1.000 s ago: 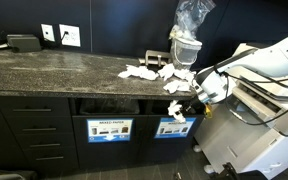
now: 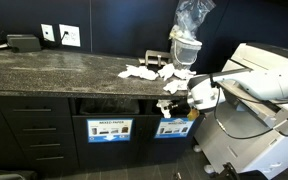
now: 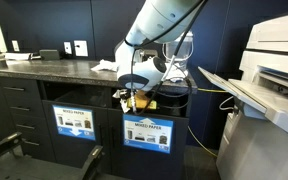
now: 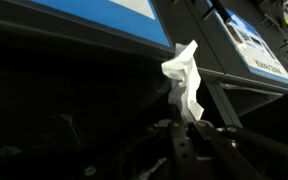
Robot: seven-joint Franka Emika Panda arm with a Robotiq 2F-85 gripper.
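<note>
A crumpled white paper piece (image 4: 187, 82) sticks out from my gripper in the wrist view; the gripper looks shut on its near end. In the first exterior view the same white paper (image 2: 171, 104) shows at the front of the cabinet, just above the right blue-and-white label (image 2: 174, 128). From the second exterior view, my gripper (image 3: 134, 104) is low, in front of the counter by the right open bin, and its fingertips are hard to make out there. The left label (image 2: 109, 130) reads mixed paper.
Several white crumpled papers (image 2: 142, 72) lie on the dark countertop (image 2: 74, 76), near a clear bag-lined container (image 2: 186, 50). The left bin opening (image 2: 109, 105) is dark inside. A white machine (image 2: 246, 125) stands close on the right.
The paper has risen and shifted slightly left in the first exterior view, uncovering more of the right label. My arm has moved with it.
</note>
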